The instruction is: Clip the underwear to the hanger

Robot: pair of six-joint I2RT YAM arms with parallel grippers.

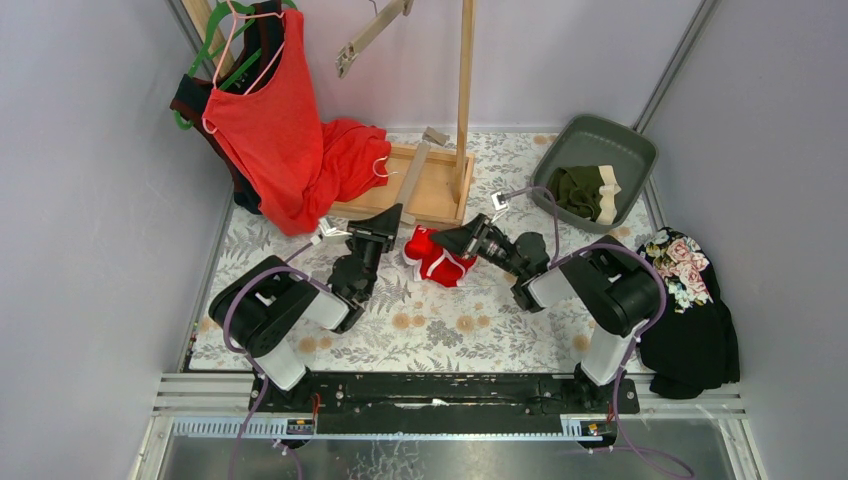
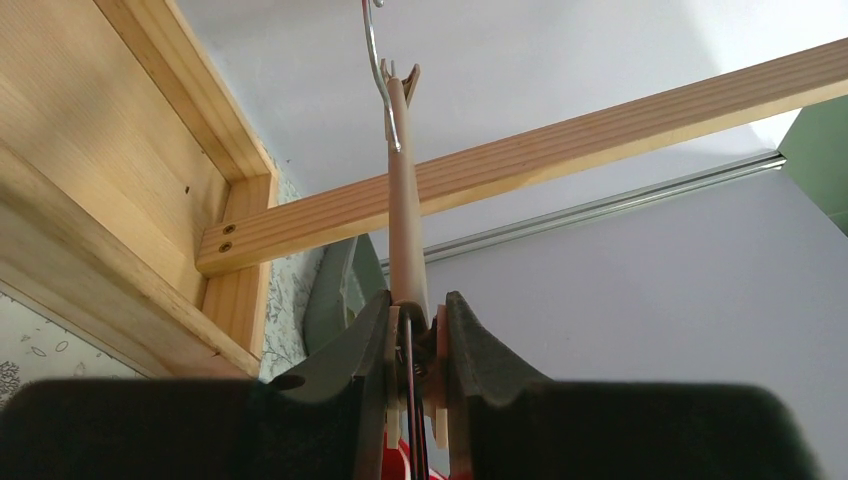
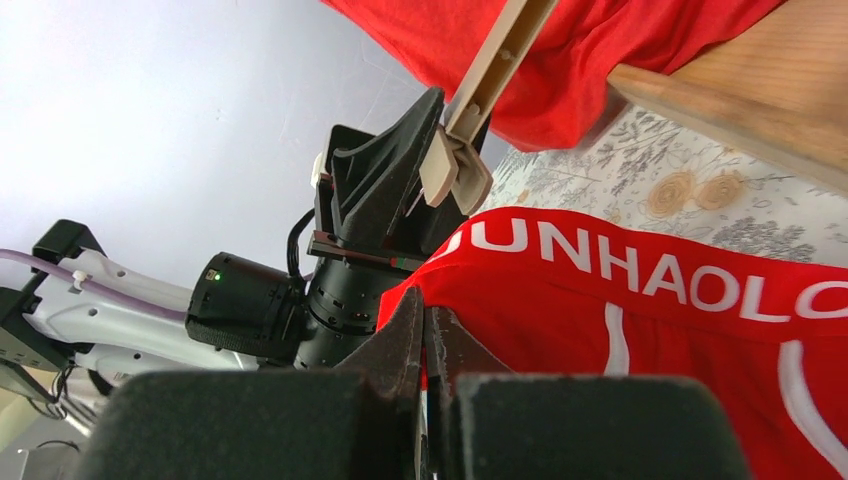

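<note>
My left gripper is shut on a beige clip hanger, which points up over the wooden tray in the top view; its near clip (image 3: pixel 455 170) shows beside that gripper in the right wrist view. Red underwear (image 3: pixel 650 300) with a white-lettered waistband lies below and right of the clip, between the two grippers (image 1: pixel 435 262). My right gripper is shut at the underwear's waistband edge; whether fabric is between its fingertips is hard to see.
A wooden stand with a tray (image 1: pixel 440 190) is behind. Red and dark garments (image 1: pixel 270 150) hang at the left. A green bin (image 1: pixel 630 160) with olive cloth stands at the back right, black floral clothing (image 1: pixel 690 330) at the right edge. The front table area is clear.
</note>
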